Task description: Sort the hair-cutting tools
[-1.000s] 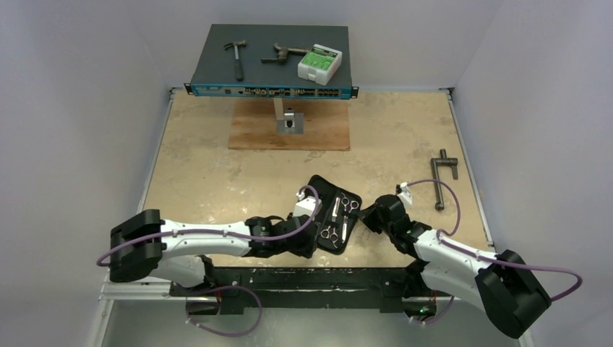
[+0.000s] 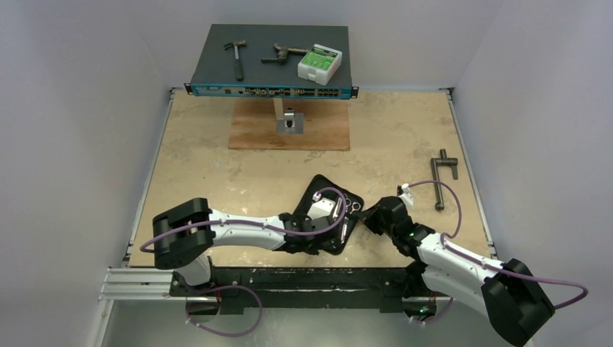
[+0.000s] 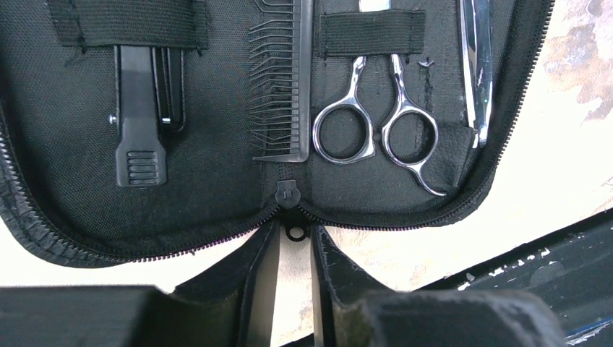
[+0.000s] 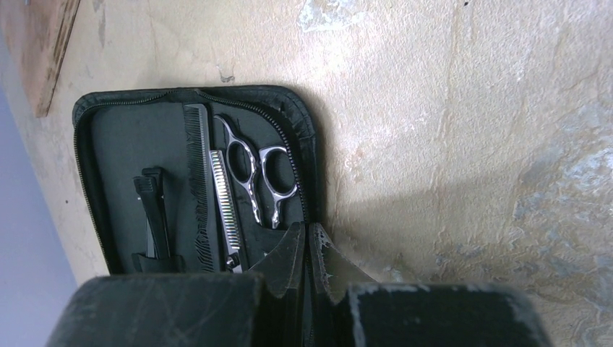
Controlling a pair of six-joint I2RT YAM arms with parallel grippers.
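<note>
The black zip case (image 2: 309, 186) lies open, holding hair clips, black combs, scissors under an elastic strap and a steel tool; the right wrist view also shows a silver-toothed comb or shears (image 4: 225, 202). My left gripper is part open over the case's near edge, around the zipper pull (image 3: 288, 193) as seen from above; whether it touches cannot be told. My right gripper is shut at the case's right rim, nothing visible between its fingertips beyond perhaps the edge.
A shelf unit (image 2: 278, 40) at the back carries a hammer (image 2: 238, 65), a dark tool and a white-green box (image 2: 320, 65). A metal pipe tool (image 2: 437, 184) lies at the right. The table's left is clear.
My left arm has moved to the right across the case, covering more of it in the top view. The right arm has barely moved.
</note>
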